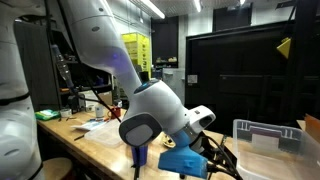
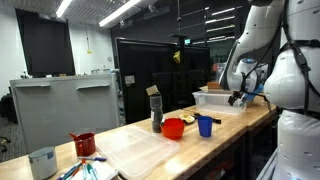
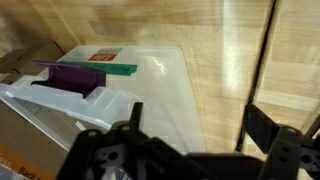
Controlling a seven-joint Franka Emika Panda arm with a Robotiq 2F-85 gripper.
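Observation:
My gripper is open, its two dark fingers wide apart at the lower edge of the wrist view, with bare wooden table between and above them. At its left lies a clear plastic box. On the box are a purple latch, a green label and a small red label. The arm is beside the clear box in exterior view 1. Far off in exterior view 2 the box is small, and the gripper's fingers are too small to read there.
A blue cup and a red bowl stand mid-table, with a dark bottle behind. At the near end are a red mug, a metal pot and several pens. A brown cardboard box borders the clear box.

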